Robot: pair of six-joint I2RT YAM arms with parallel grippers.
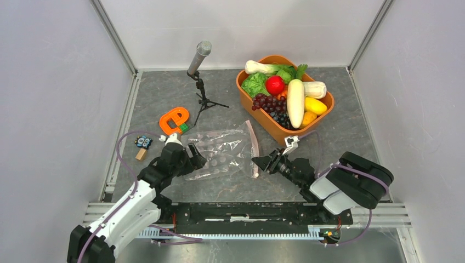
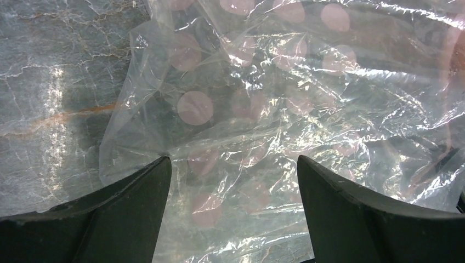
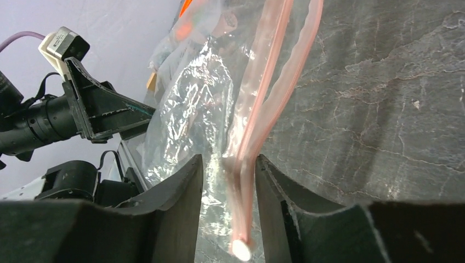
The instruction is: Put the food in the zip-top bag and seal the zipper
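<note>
A clear zip top bag [image 1: 219,150] lies on the table with nothing visible inside. Its pinkish zipper edge [image 3: 274,101] runs along the right side, and two strips of it stand apart toward the far end. The near end of that edge, with a white slider [image 3: 241,250], lies between the parted fingers of my right gripper; firm contact cannot be made out. Over the bag's left part, my left gripper stands open, bag film [image 2: 236,131] showing beneath its fingers. The food, toy vegetables and fruit, fills an orange basket [image 1: 256,118] at the back right.
A microphone on a small tripod [image 1: 204,101] stands behind the bag. An orange toy piece [image 1: 174,116], a blue owl-like item [image 1: 143,141] and a wooden block [image 1: 141,154] lie at the left. Bare table shows to the right of the basket.
</note>
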